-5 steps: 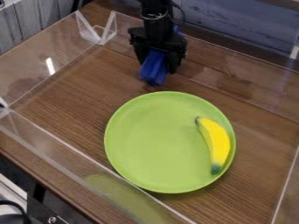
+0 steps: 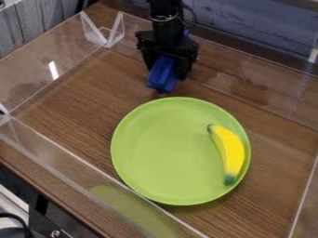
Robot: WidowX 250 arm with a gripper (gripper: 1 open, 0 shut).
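My black gripper reaches down from the top centre, over a small blue object on the wooden tray's floor. The fingers surround the upper part of the blue object; whether they grip it is hard to make out. A large green plate lies in the lower middle, with a yellow banana on its right side.
Clear plastic walls edge the wooden surface at left and back. The left part of the surface and the area right of the plate are bare. A dark cable shows in the lower-left corner, outside the tray.
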